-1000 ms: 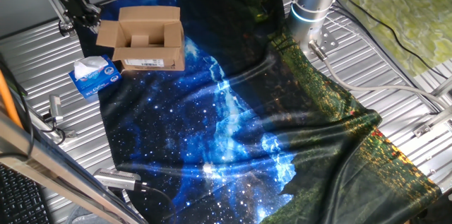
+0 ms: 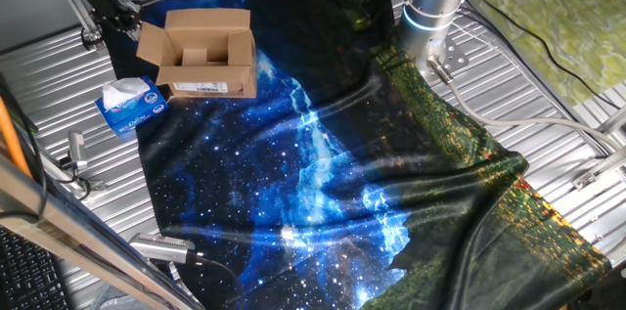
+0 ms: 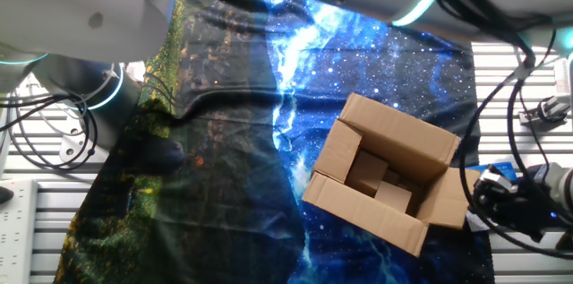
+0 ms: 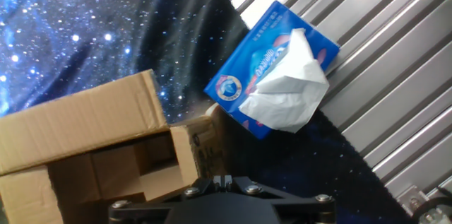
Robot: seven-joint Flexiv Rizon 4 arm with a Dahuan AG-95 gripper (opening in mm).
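Observation:
An open cardboard box [image 2: 209, 85] stands on the dark cloth with its flaps spread. My gripper looks shut in the wrist view, its tips together and nothing showing between them. It is right by the box's side flap [image 4: 185, 155]; whether they touch is hard to tell. From the first exterior side, the gripper [image 2: 129, 30] is at the outer edge of the left flap [image 2: 152, 44]. Smaller cardboard pieces [image 3: 392, 196] show inside the box.
A blue tissue box [image 4: 258, 53] with a white tissue [image 4: 291, 91] sticking out lies close beside the carton, at the cloth's edge. The galaxy-print cloth [image 2: 284, 183] is wrinkled but mostly bare. A power adapter [image 2: 161, 247] lies near its front left edge.
The gripper has shifted slightly right toward the box. The left flap's outer edge has moved a little up and inward; the tissue box stays put.

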